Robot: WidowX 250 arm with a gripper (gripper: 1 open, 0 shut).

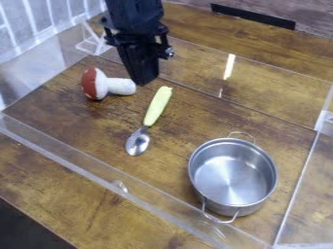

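Note:
The black gripper (132, 60) is raised over the upper left of the wooden work area, above and a little right of a red-and-white toy (107, 84), which looks like a mushroom lying on its side. Whether the fingers are open or shut is hard to make out. A spoon with a pale yellow-green handle (158, 105) and metal bowl (138, 141) lies in the middle. A steel pot (232, 176) with wire handles stands at the lower right.
Transparent walls (78, 177) border the work area. The wooden surface (260, 107) is clear at the upper right and lower left.

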